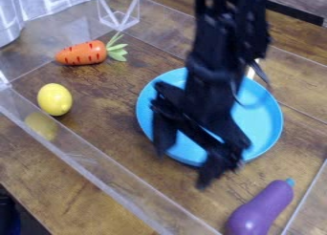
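Note:
The dark gripper (pixel 192 134) is low over the blue plate (pixel 262 124), blurred by motion, its fingers spread open over the plate's middle and front with nothing visible between them. A purple toy eggplant (pixel 262 210) lies at the lower right, below the plate. A yellow egg-like toy (pixel 55 99) and a toy carrot (pixel 80 53) with green leaves lie to the left.
Clear plastic walls run along the left and front and at the right edge. Bare wooden surface (pixel 102 143) lies left of the plate and behind it at the upper right.

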